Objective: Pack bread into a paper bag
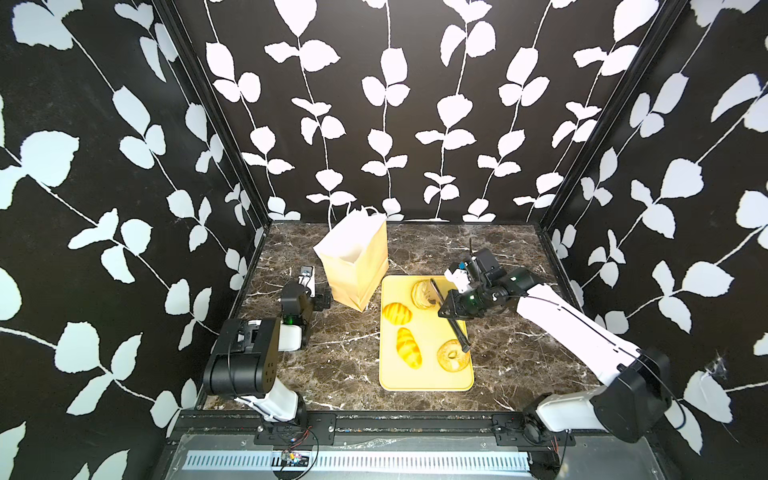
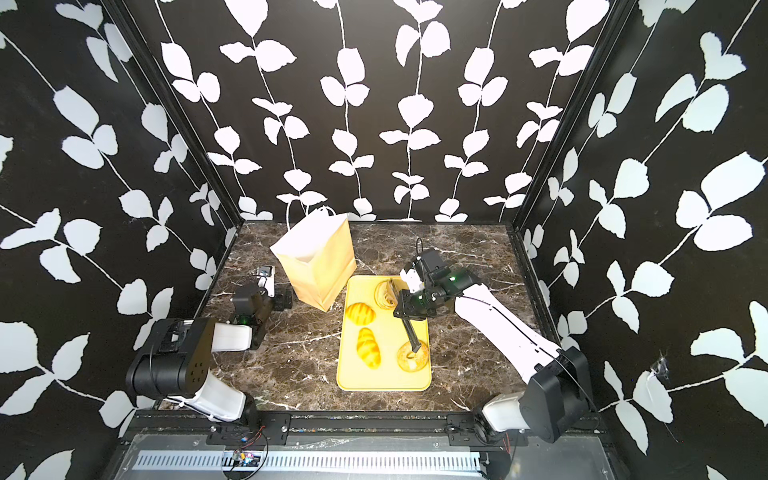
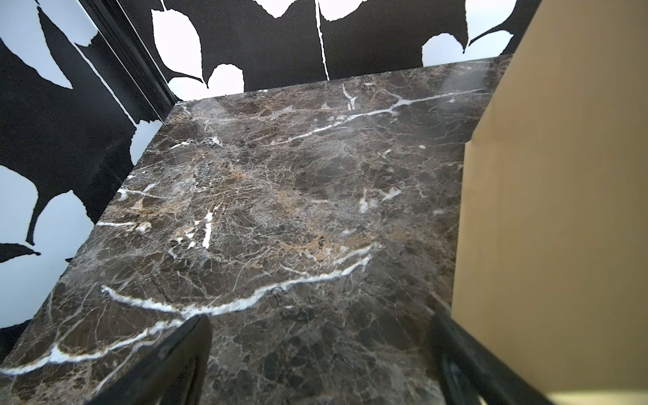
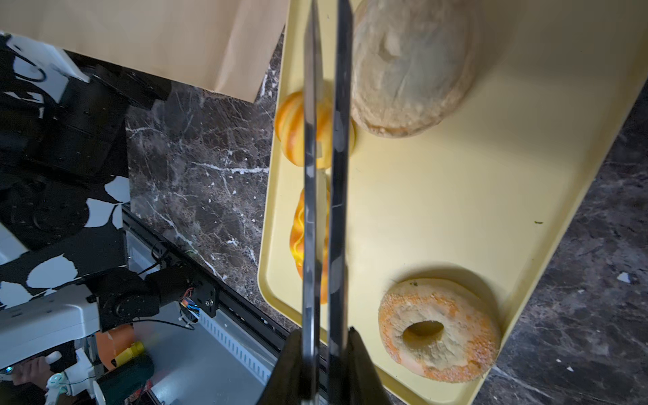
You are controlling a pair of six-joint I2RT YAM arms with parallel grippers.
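Observation:
On the yellow tray (image 1: 432, 384) lie a round bread (image 4: 415, 67) with its pale side up, a sesame bagel (image 4: 438, 330), a striped roll (image 1: 397, 313) and a striped croissant-shaped bread (image 1: 408, 348). The paper bag (image 1: 364, 268) stands upright at the tray's far left, its mouth open. Above the tray's right side is my right gripper; it holds a pair of long tongs, their arms a little apart, with only tray and bread beyond showing through the gap. My left gripper is open and empty, one finger close to the bag's side.
The marble table (image 1: 344, 352) is free left and right of the tray. Patterned walls (image 1: 416, 120) close off the back and sides. The left arm (image 1: 248, 360) stands at the front left.

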